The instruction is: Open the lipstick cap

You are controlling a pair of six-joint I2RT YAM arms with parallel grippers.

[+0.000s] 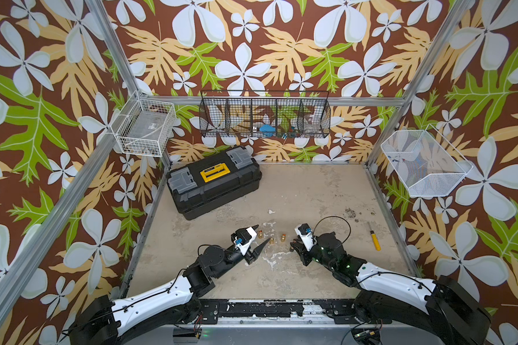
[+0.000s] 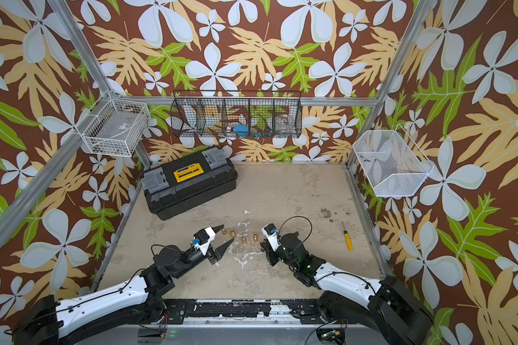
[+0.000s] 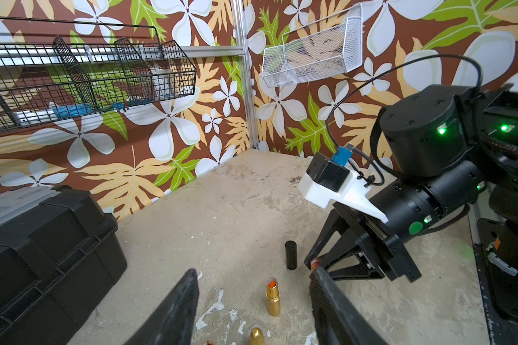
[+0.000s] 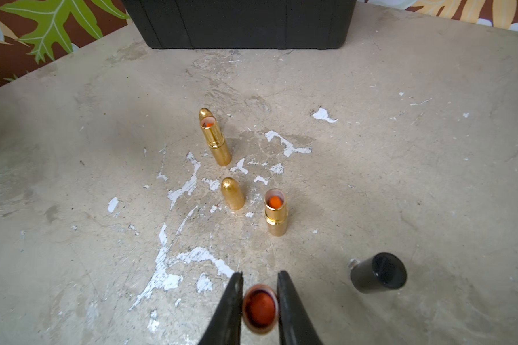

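Note:
In the right wrist view an uncapped lipstick (image 4: 259, 310), its red tip showing in a metallic rim, sits snugly between the fingers of my right gripper, shut on it low over the table. A black cap stands on the table beside it; the left wrist view shows this cap (image 3: 291, 255) just left of the right fingertips. Open and empty, my left gripper is apart from the right one. Ahead of it stands a gold lipstick (image 3: 272, 296) with its orange tip exposed. The base of the held lipstick is hidden.
Another uncapped gold lipstick (image 4: 215, 142) and a gold cap (image 4: 232, 193) stand nearby; a second gold cap shows partly behind that lipstick. A black toolbox (image 1: 215, 192) occupies the back left. A yellow-handled tool (image 1: 374, 240) lies far right. Back right is clear.

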